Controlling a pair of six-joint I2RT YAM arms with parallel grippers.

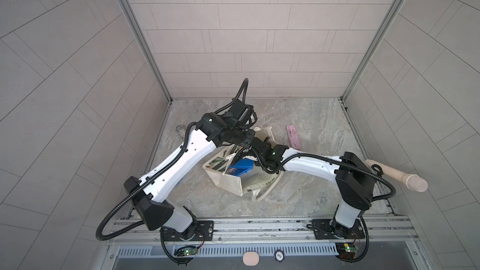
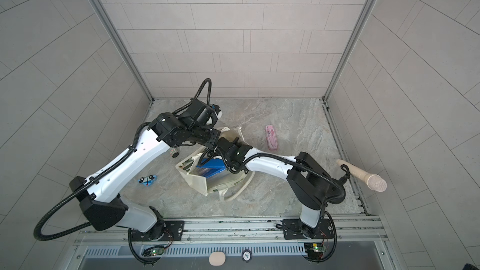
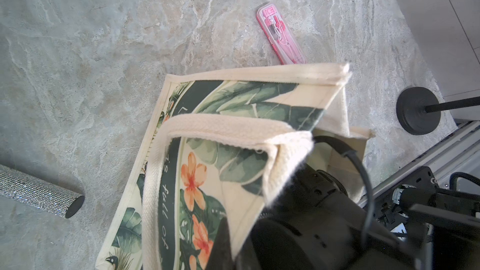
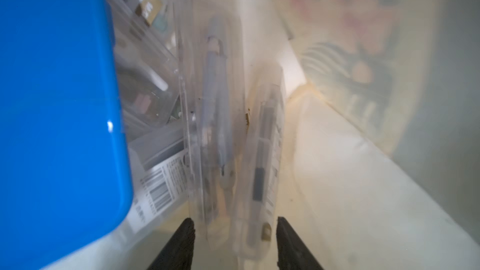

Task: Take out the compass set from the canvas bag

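Note:
The cream canvas bag (image 1: 227, 184) stands open on the table, its leaf-printed wall (image 3: 197, 170) close in the left wrist view. There my left gripper is shut, with the bag's cloth edge running between its dark fingers. My right gripper is inside the bag, its fingers apart. Beyond its tips lie a clear case (image 4: 210, 90) with a compass-like metal tool and a narrower clear case (image 4: 260, 165). Neither is held.
A blue box (image 4: 55, 120) fills the bag's left side, beside other clear packs (image 4: 142, 65). Outside, a pink case (image 2: 271, 137) lies to the right of the bag, a glittery cylinder (image 3: 40, 190) to its left and a small blue toy (image 2: 147, 180) at the left.

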